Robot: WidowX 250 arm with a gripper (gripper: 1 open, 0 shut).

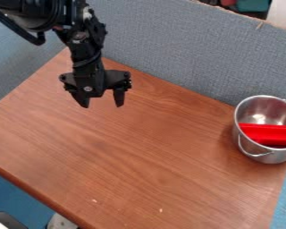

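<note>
A black robot arm reaches down from the upper left, its gripper [101,98] hanging open over the left part of the wooden table [133,170], with nothing visible between its fingers. At the right stands a steel pot [263,156] with red elongated objects [270,134] lying inside it.
The middle and front of the table are bare. A grey padded wall [181,49] runs along the back. A strip of blue tape [284,201] is at the right edge, and small objects show at the lower left, beyond the table's edge.
</note>
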